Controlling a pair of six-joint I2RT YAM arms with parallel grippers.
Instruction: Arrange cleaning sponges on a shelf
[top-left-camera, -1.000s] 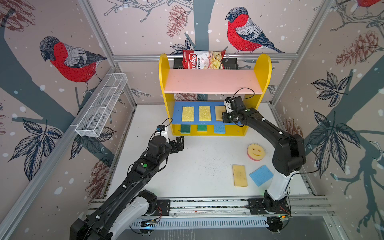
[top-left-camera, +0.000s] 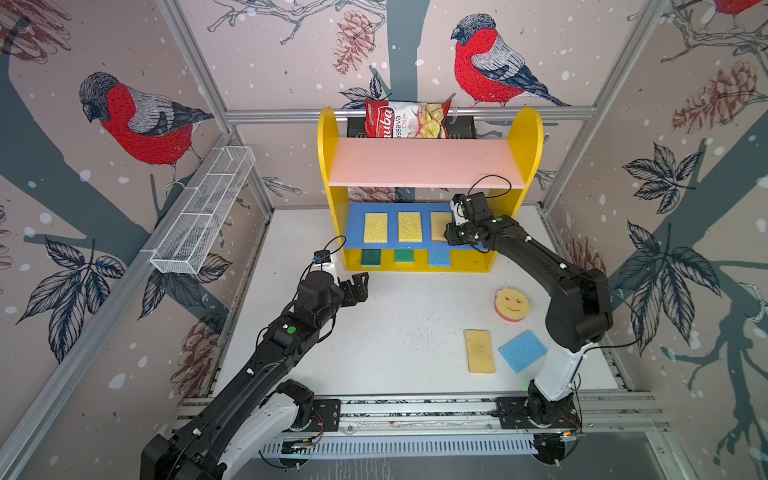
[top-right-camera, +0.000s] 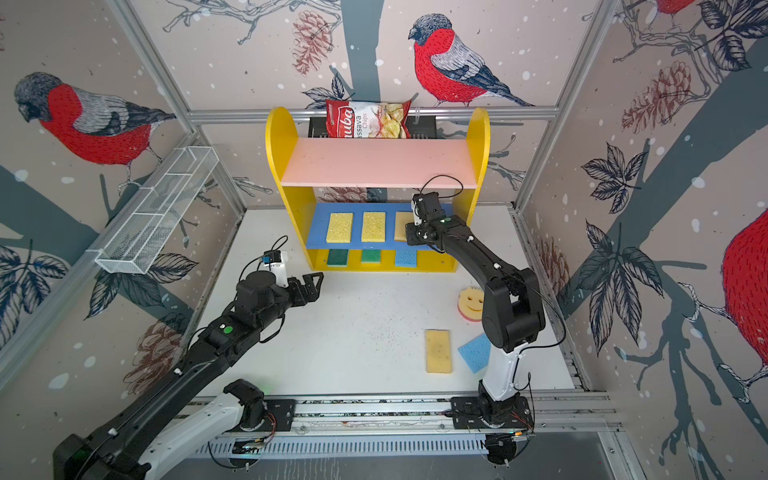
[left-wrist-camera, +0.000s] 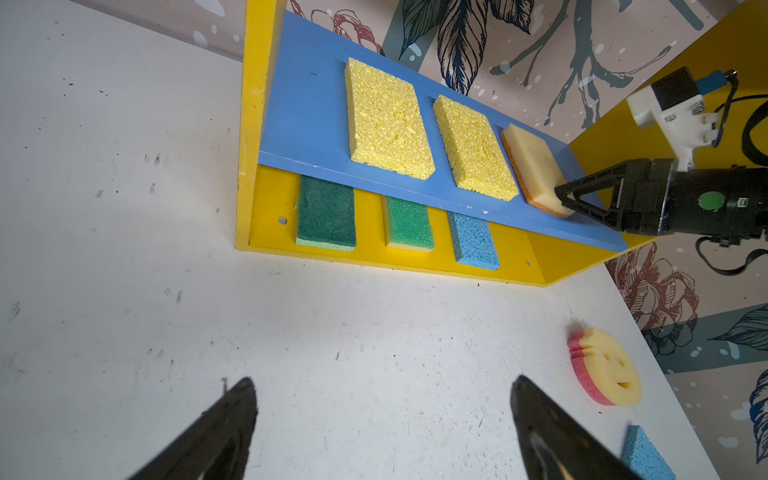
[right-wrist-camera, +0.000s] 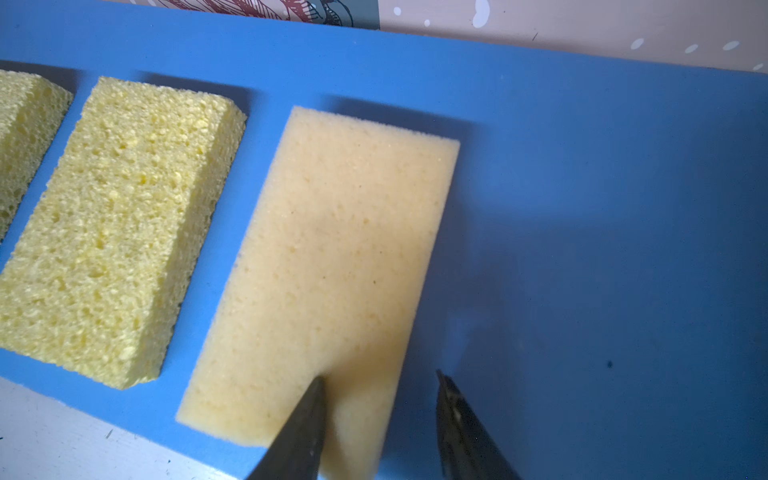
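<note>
On the blue middle shelf (left-wrist-camera: 304, 88) lies a cream sponge (right-wrist-camera: 328, 264), right of two yellow sponges (left-wrist-camera: 389, 120) (left-wrist-camera: 476, 148). My right gripper is at its front right corner, fingers part open. One finger (right-wrist-camera: 308, 432) presses against or overlaps the sponge; the other stands apart from its right side. Below, on the yellow bottom shelf, sit a dark green (left-wrist-camera: 326, 212), a green (left-wrist-camera: 408, 224) and a blue sponge (left-wrist-camera: 473, 240). My left gripper (top-left-camera: 361, 286) hangs open and empty over the table before the shelf's left side.
On the table's right lie a smiley sponge (top-left-camera: 512, 304), a tan sponge (top-left-camera: 479, 351) and a light blue sponge (top-left-camera: 522, 351). The pink top shelf (top-left-camera: 424, 160) is bare, a chips bag (top-left-camera: 406, 119) behind it. Blue shelf space right of the cream sponge is free.
The cream sponge and the right gripper have shifted very slightly to the right. The left arm and the other sponges stay where they were.
</note>
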